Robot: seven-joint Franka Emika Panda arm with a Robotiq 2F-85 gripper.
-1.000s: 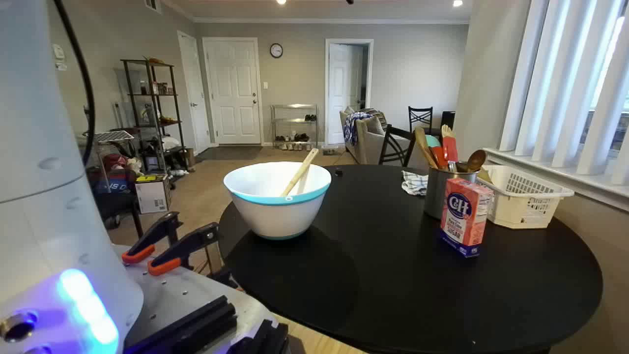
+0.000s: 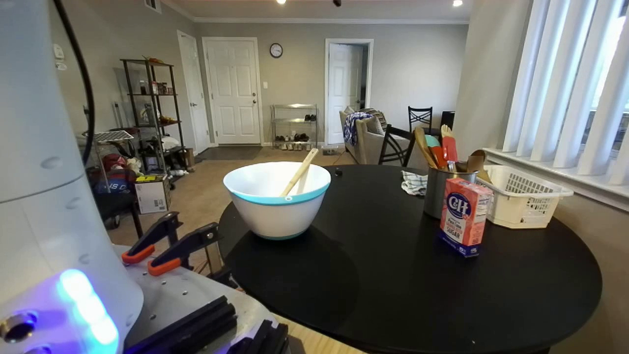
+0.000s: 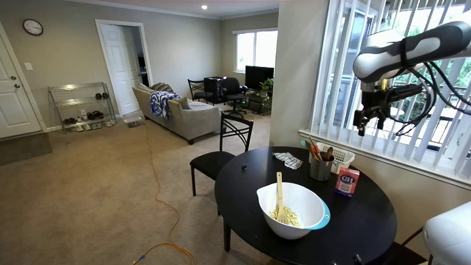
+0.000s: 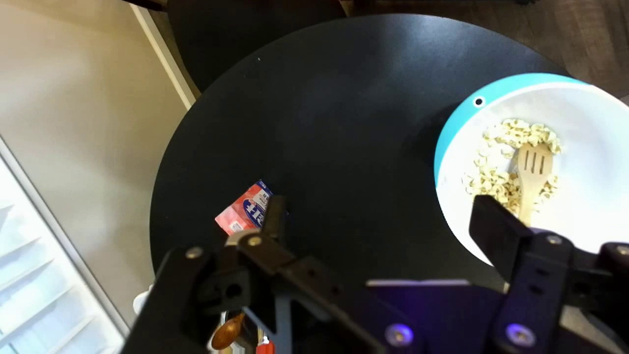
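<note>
High above the table, my gripper [image 3: 371, 126] hangs in front of the window blinds. In the wrist view its two black fingers stand wide apart, the left finger [image 4: 274, 218] and the right finger [image 4: 494, 233], so it is open with nothing between them. A white bowl with a turquoise rim [image 2: 277, 215] stands on the round black table [image 2: 377, 283]. Pasta [image 4: 510, 132] lies inside it, and a slotted wooden spatula [image 3: 279, 194] leans against its wall with the handle above the rim. A pink sugar box [image 2: 464, 215] stands upright, apart from the bowl.
Behind the sugar box are a metal utensil holder [image 2: 435, 191] full of utensils and a white basket [image 2: 530, 209]. A checked cloth [image 3: 289, 159] lies near the far edge. Between bowl and sugar box the tabletop is clear. A chair [image 3: 220, 161] stands beside the table.
The bowl, spatula and sugar box have stayed where they were. At the top of exterior view 1, a small dark part of the arm has shifted slightly left.
</note>
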